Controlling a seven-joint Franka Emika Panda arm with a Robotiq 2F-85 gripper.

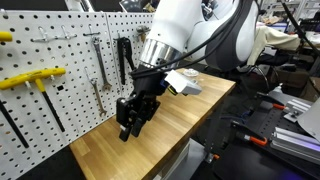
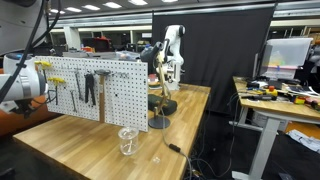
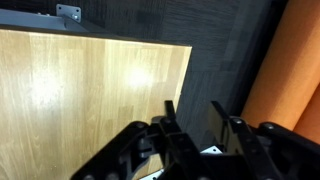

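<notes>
My gripper (image 1: 131,133) hangs low over the near end of the wooden table (image 1: 97,154), close to its front edge. In the wrist view the two dark fingertips of the gripper stand apart, and nothing shows between them. Below them the table's bare end (image 3: 90,100) and the dark floor beyond its corner can be seen. No yellow object is seen under the gripper in any of the current views.
A white pegboard (image 1: 75,100) rises along the table's back, with a yellow-handled tool (image 1: 32,76) and wrenches hanging on it. A clear jar (image 2: 128,143) stands on the wood further along. The near tabletop is clear.
</notes>
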